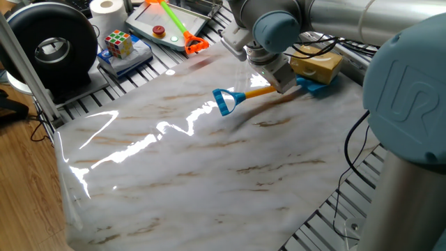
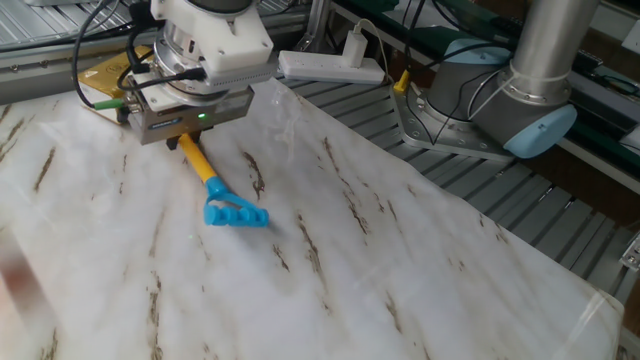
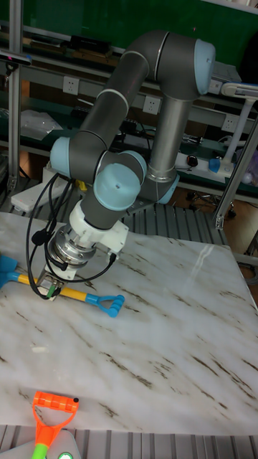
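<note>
A toy shovel with a yellow shaft [image 2: 195, 158] and a blue D-shaped handle [image 2: 236, 214] is at the back of the marbled table sheet. Its blue blade [image 1: 319, 86] shows partly beside the yellow box in exterior view 1. My gripper [image 2: 189, 139] points down at the shaft, with dark fingertips on either side of it. Whether they press on the shaft cannot be made out. In exterior view 3 the gripper [image 3: 51, 290] is over the shaft between blade and handle, its fingers mostly hidden. A dark shadow lies beside the shovel in exterior view 1.
A yellow box [image 1: 318, 64] stands close behind the gripper. Beyond the sheet's far edge are an orange-and-green toy [image 1: 176, 22], a puzzle cube [image 1: 118, 43] on a blue-white pack and a black spool [image 1: 50, 49]. The middle and front of the sheet [image 1: 188, 188] are bare.
</note>
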